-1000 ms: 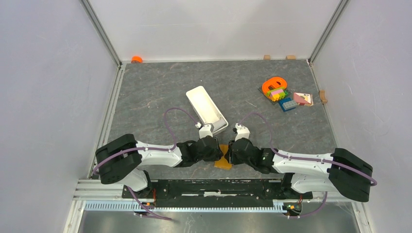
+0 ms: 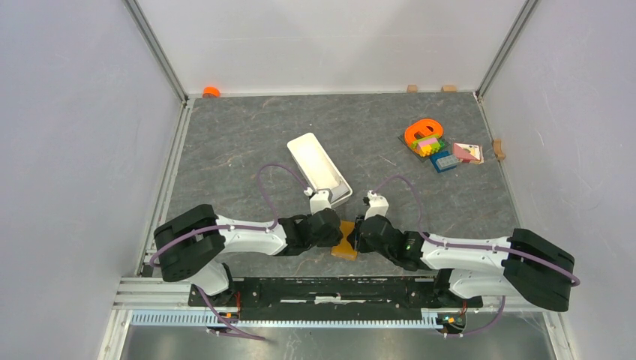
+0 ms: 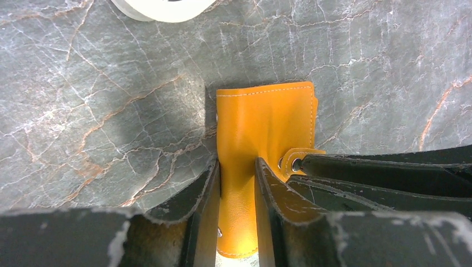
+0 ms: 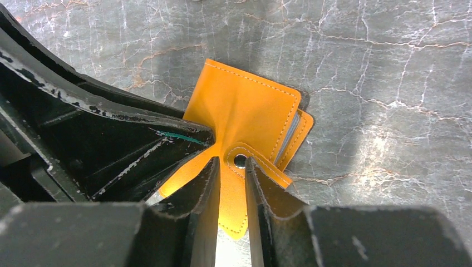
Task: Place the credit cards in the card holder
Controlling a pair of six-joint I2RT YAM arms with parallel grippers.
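Observation:
An orange leather card holder (image 2: 345, 251) lies on the grey mat between my two grippers. In the left wrist view my left gripper is part open over the holder's (image 3: 266, 117) folded edge; whether it grips it is unclear. My right gripper's dark body reaches in from the right beside the snap strap. In the right wrist view my right gripper is part open at the snap strap of the holder (image 4: 245, 100), and the left gripper lies over the holder's left part. A grey edge shows between the holder's layers.
A white tray (image 2: 307, 154) sits just behind the grippers. At the back right lie an orange ring (image 2: 416, 127), colourful blocks (image 2: 426, 148), a blue item (image 2: 442, 161) and some cards (image 2: 467, 152). The part of the mat left of the tray is clear.
Both grippers have shifted very slightly to the right in the top view, staying at the card holder. Nothing else has visibly moved.

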